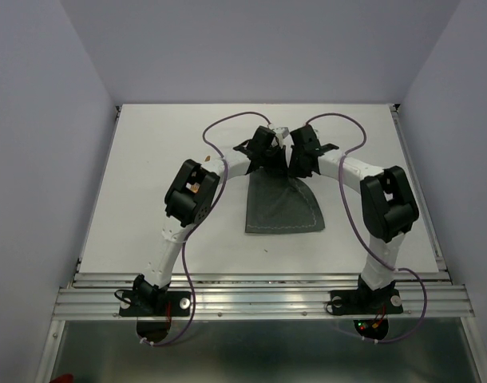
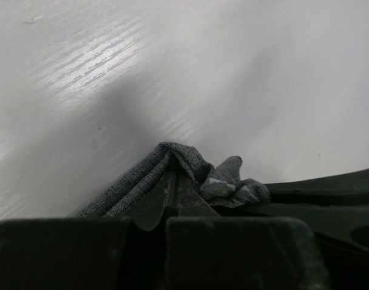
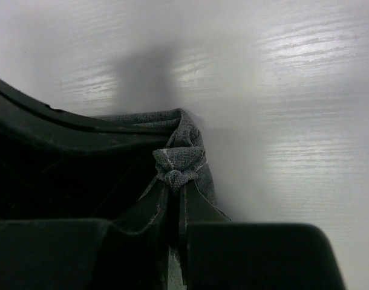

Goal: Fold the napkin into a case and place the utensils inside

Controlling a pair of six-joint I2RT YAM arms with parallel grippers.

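Note:
The dark grey napkin lies on the white table, its far edge drawn up in creases between the two grippers. My left gripper is shut at the far edge; in the left wrist view the cloth bunches up around its closed tips. Close beside it, my right gripper is shut on the napkin's far right part, and a crumpled fold sticks out from its tips in the right wrist view. Small brown pieces, perhaps utensils, show past the left arm, which mostly hides them.
Both arms reach in close together over the napkin, the left wrist almost touching the right. Bare white table is free on the left, and more lies clear to the right and in front of the napkin.

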